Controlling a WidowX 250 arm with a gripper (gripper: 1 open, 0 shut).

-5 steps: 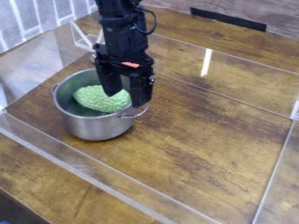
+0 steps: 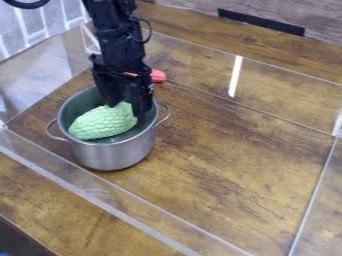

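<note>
A steel pot [image 2: 110,151] with two side handles stands on the wooden table at the left. A pale green, bumpy corn-like toy or cabbage-like object [image 2: 99,122] lies inside it. My black gripper [image 2: 124,100] is low over the back of the pot, above and behind the green object. Its fingers are dark and overlap, so whether they touch the object is unclear.
A red object [image 2: 158,76] lies behind the pot, partly hidden by my arm. The wooden table [image 2: 241,170] is clear to the right and in front. Clear strips or panels run along the left and right sides.
My arm and gripper have moved left and down toward the pot's interior. The pot appears shifted slightly left and forward.
</note>
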